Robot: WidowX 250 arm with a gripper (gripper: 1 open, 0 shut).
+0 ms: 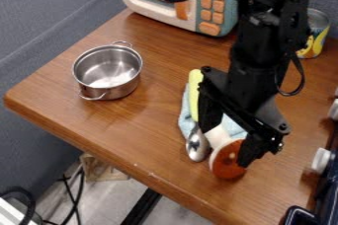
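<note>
The black gripper [244, 135] of my arm hangs over a cluster on the wooden table: a white and orange-red object [227, 162], a metal spoon [197, 145], a pale blue cloth [187, 120] and a yellow item [195, 83], partly hidden behind the arm. The gripper is just above the orange-red object; whether its fingers are open or shut is unclear.
A steel pot [109, 72] stands on the left. A toy microwave [212, 17] is at the back, a yellow can [314, 34] at the back right, and a dark stove-like item [321, 189] at the right edge. The front-left table is clear.
</note>
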